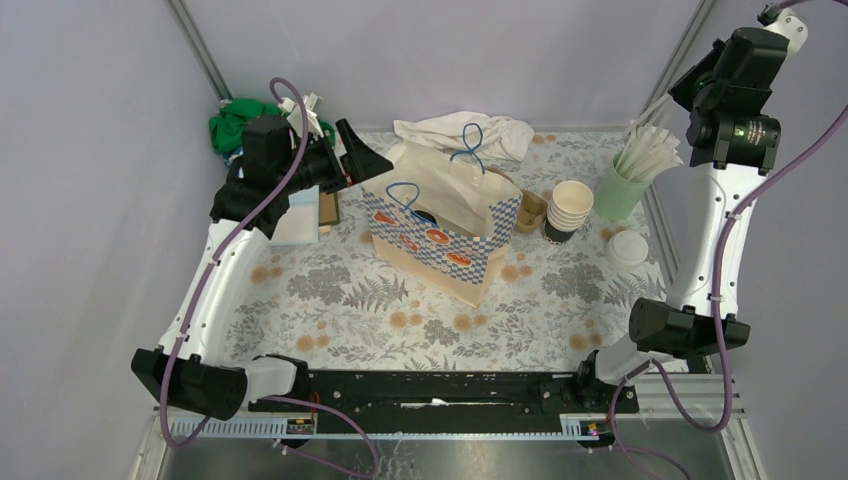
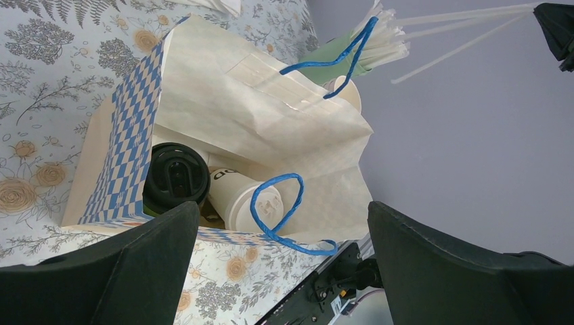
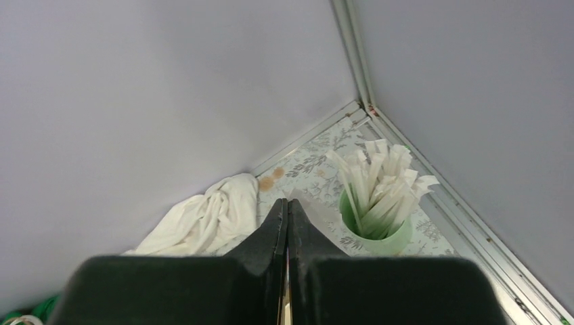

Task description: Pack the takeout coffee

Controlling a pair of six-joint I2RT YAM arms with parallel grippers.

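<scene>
A checked paper takeout bag (image 1: 430, 240) with blue handles stands mid-table; in the left wrist view a dark-lidded cup (image 2: 174, 177) and a white cup (image 2: 244, 200) lie inside. My left gripper (image 1: 362, 150) is open at the bag's upper left. My right gripper (image 1: 680, 92) is high above the green straw container (image 1: 618, 192), shut, with thin white strips reaching down from its tips in the top and left wrist views, apparently wrapped straws (image 2: 460, 26).
Stacked paper cups (image 1: 570, 205), white lids (image 1: 627, 247) and a cardboard carrier (image 1: 530, 215) stand right of the bag. A white cloth (image 1: 470, 130) lies behind. The front table (image 1: 370, 320) is mostly clear.
</scene>
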